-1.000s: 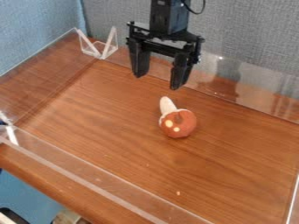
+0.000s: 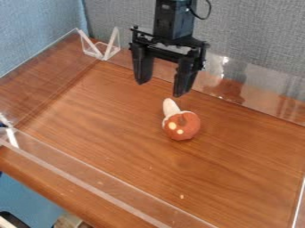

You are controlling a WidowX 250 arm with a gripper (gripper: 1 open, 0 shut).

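Observation:
My black gripper (image 2: 161, 77) hangs over the back middle of the wooden surface, its two fingers wide apart with nothing visible between them. Below and a little right of it, an orange round toy (image 2: 184, 127) with yellow spots and a white elongated part pointing up-left lies on the wood (image 2: 107, 134).
A white angular frame (image 2: 102, 46) stands in the back-left corner. Clear low walls border the surface, with grey and blue panels behind. Most of the wooden surface is clear around the toy.
My gripper has shifted very slightly down and left over the last second. The toy has not moved.

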